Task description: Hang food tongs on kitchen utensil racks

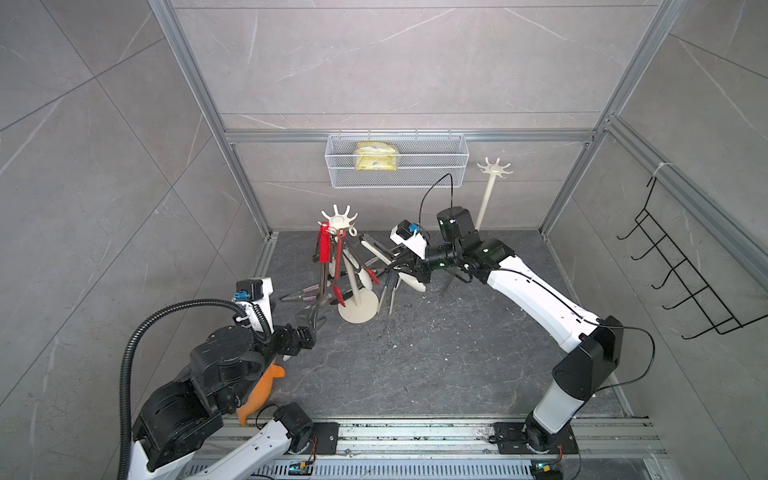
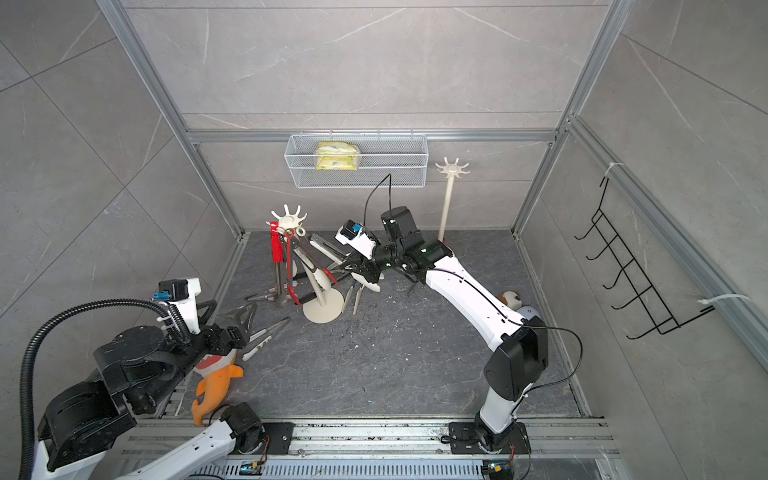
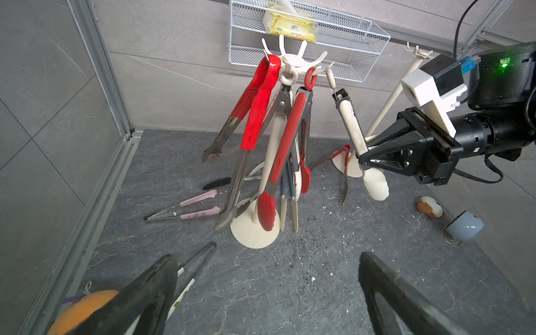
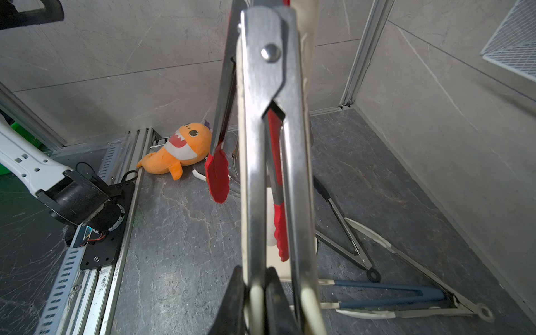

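Note:
A cream utensil rack (image 3: 272, 145) with a crown of hooks stands on the floor, and several red or grey tongs hang from it. My right gripper is shut on cream-and-steel tongs (image 3: 350, 120), held tilted just right of that crown. Their loop (image 3: 330, 78) is up beside a right-hand hook; whether it is around the hook or only beside it I cannot tell. In the right wrist view the steel arms of these tongs (image 4: 256, 145) fill the middle and cover the rack's post. My left gripper stands open and empty, well above the floor, in front and to the left of the rack.
Pink-tipped tongs (image 3: 201, 212) and other loose tongs lie on the floor around the rack's base. A second cream rack (image 1: 487, 192) stands at the back right. An orange plush toy (image 4: 181, 150) is near the left arm. The front middle floor is clear.

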